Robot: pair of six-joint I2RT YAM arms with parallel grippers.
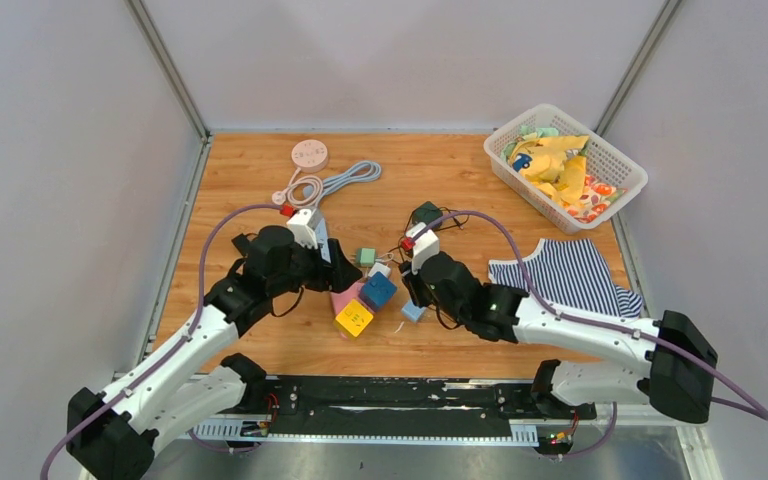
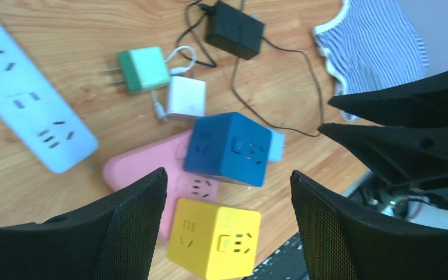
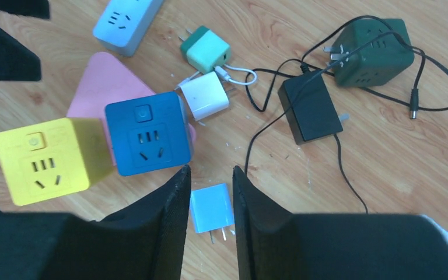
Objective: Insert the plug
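Note:
My left gripper is open above a blue cube socket [image 2: 227, 149], a yellow cube socket [image 2: 213, 239] and a pink power strip [image 2: 131, 169]. My right gripper stands part open just above a light blue plug [image 3: 210, 207] with its prongs toward the gripper's base; nothing is seen held. A green charger [image 3: 207, 49], a white charger [image 3: 204, 96], a black adapter [image 3: 309, 108] and a dark green cube socket [image 3: 370, 55] lie beyond, among loose cables.
A basket of soft toys [image 1: 560, 170] is at the back right, striped cloth [image 1: 570, 280] at right. Coiled cords and a round pink socket [image 1: 309, 154] lie at the back left. The front left wood is clear.

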